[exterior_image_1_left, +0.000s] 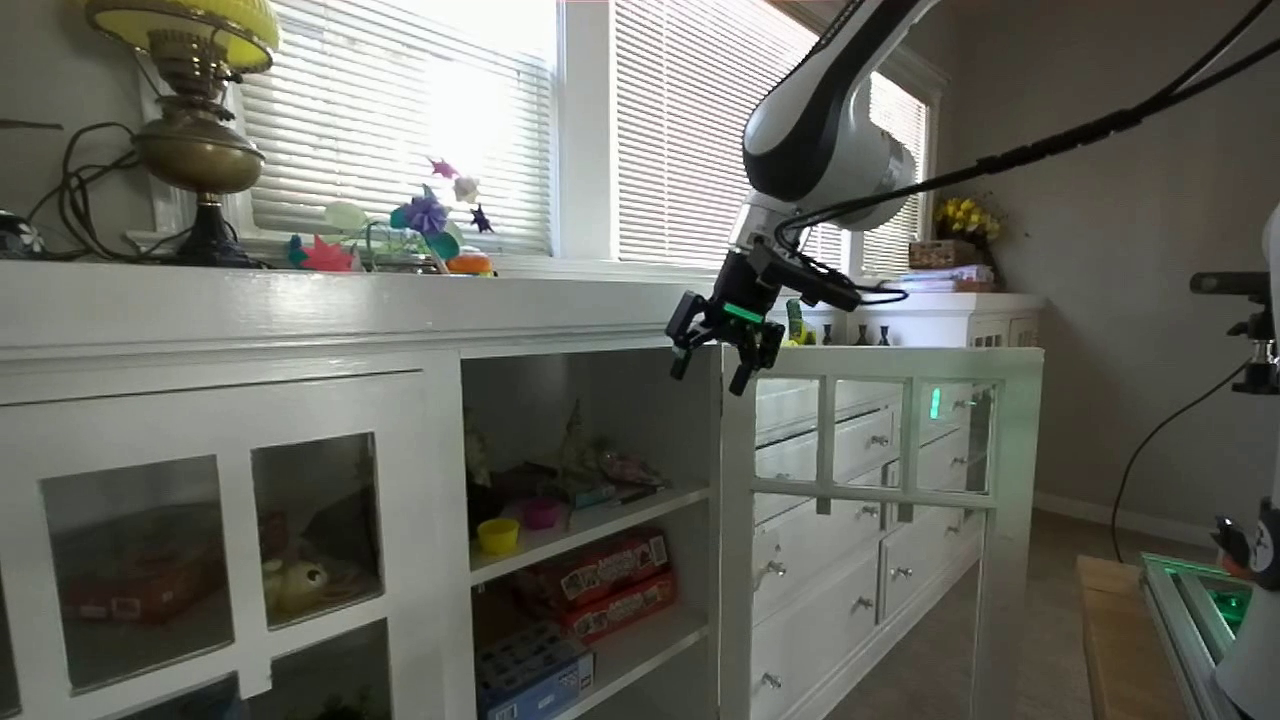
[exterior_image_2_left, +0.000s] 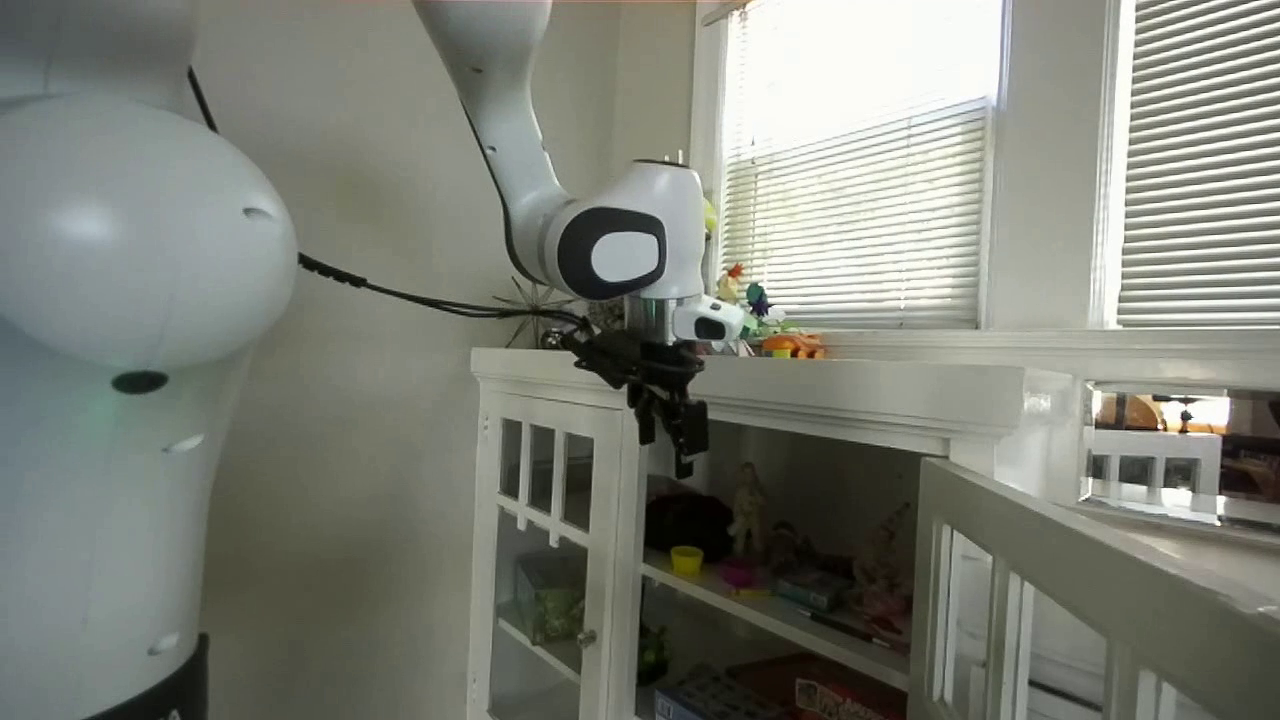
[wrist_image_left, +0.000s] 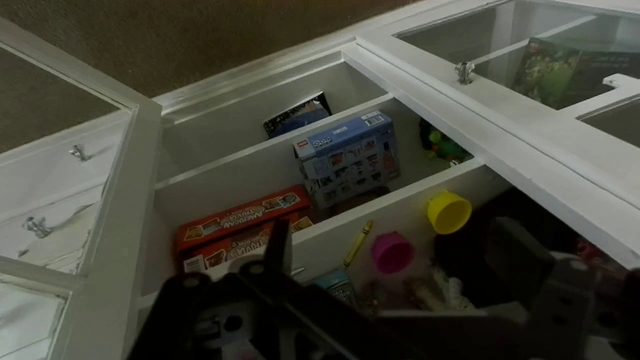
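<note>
My gripper (exterior_image_1_left: 710, 377) is open and empty, hanging in front of the top of the cabinet opening. In exterior view 2 the gripper (exterior_image_2_left: 669, 446) hangs above the level of the upper shelf. A yellow cup (wrist_image_left: 449, 213) and a magenta cup (wrist_image_left: 392, 252) sit on that shelf, with a yellow crayon (wrist_image_left: 358, 243) beside the magenta one. In the wrist view, the dark fingers (wrist_image_left: 277, 246) cover part of the shelf's contents. Red game boxes (exterior_image_1_left: 596, 568) and a blue box (exterior_image_1_left: 535, 674) lie on the shelf below.
The cabinet door (exterior_image_1_left: 1017, 468) stands swung out at the right, and the neighbouring glass door (exterior_image_1_left: 234, 528) is shut. A brass lamp (exterior_image_1_left: 197, 142) and paper flowers (exterior_image_1_left: 422, 216) stand on the cabinet top. A cable (exterior_image_1_left: 1068, 134) trails from the arm.
</note>
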